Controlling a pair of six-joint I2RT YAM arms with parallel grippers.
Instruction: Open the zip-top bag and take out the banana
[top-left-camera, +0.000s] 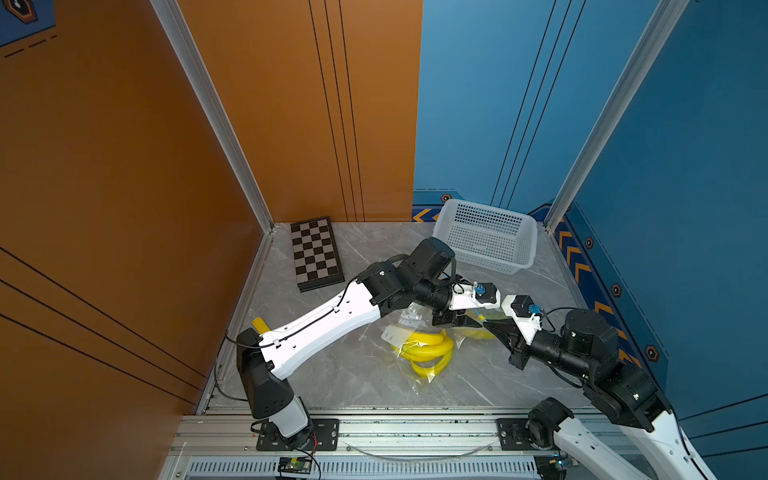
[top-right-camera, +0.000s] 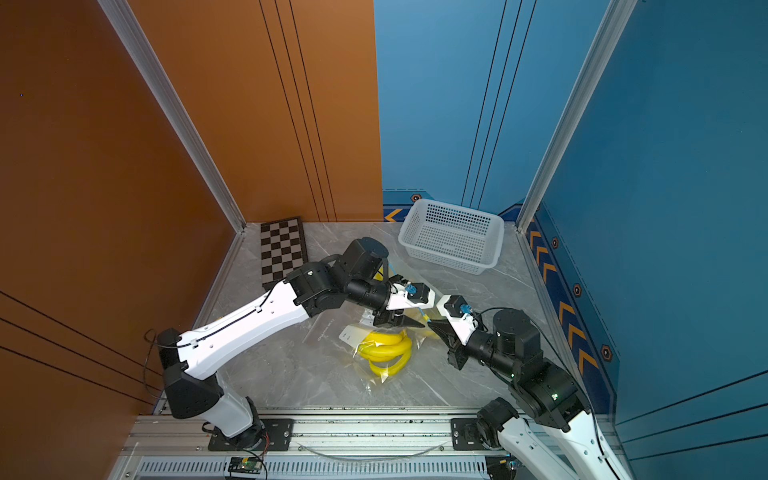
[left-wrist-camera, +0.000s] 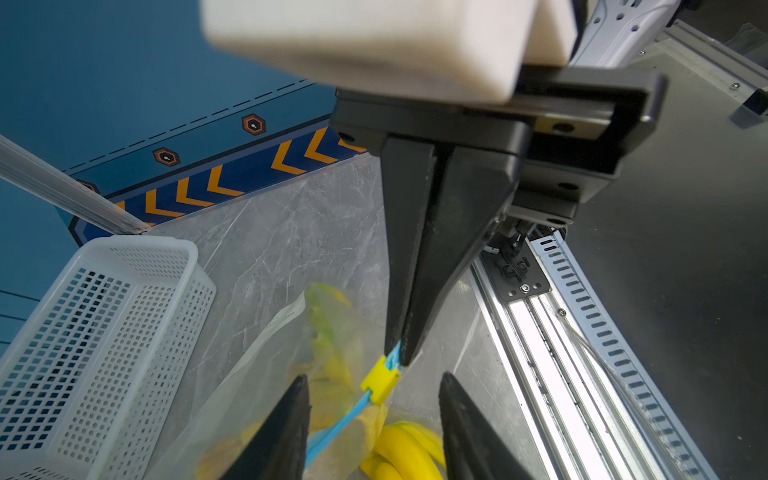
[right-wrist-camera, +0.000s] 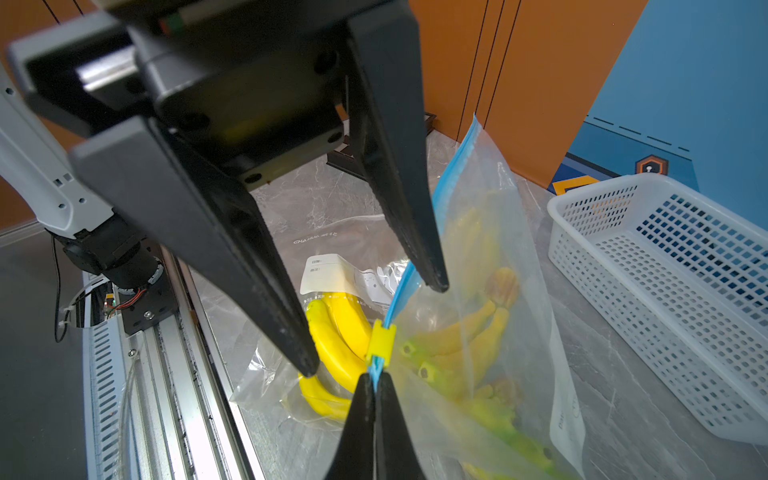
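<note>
A clear zip top bag with a blue zip strip (right-wrist-camera: 397, 300) and a yellow slider (right-wrist-camera: 381, 342) stands partly raised between my grippers. Bright yellow bananas (right-wrist-camera: 340, 336) show through the plastic of another bag, lying on the table, beside a white label. My right gripper is shut on the strip's end, just past the slider; the blue strip runs in between its fingertips. Opposite it, my left gripper is parted, one finger on each side of the strip, with no grip visible. In the top left view, the arms partly cover the bag around the bananas (top-left-camera: 428, 352).
Duller yellow-green fruit (right-wrist-camera: 472, 352) shows behind the bag's cloudy side. A white basket (top-left-camera: 488, 236) stands at the back right, and a checkered board (top-left-camera: 316, 253) lies at the back left. Bare table (top-left-camera: 480, 384) lies in front.
</note>
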